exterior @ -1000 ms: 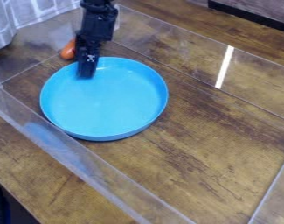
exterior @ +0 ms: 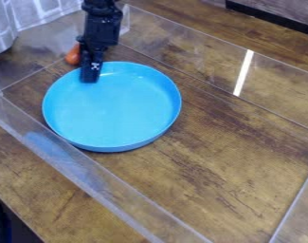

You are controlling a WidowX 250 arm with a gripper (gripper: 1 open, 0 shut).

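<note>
A wide blue round tray [exterior: 113, 114] lies on the wooden surface. The black gripper [exterior: 90, 66] hangs down at the tray's far rim from the top of the view; whether its fingers are open or shut is hard to see. An orange object [exterior: 73, 55] sits just left of the gripper, behind the tray, partly hidden.
Clear plastic walls border the area at left and back, with white crumpled plastic [exterior: 9, 24] at the top left. The wooden surface [exterior: 226, 161] to the right of the tray is bare.
The gripper has shifted slightly at the tray's far rim.
</note>
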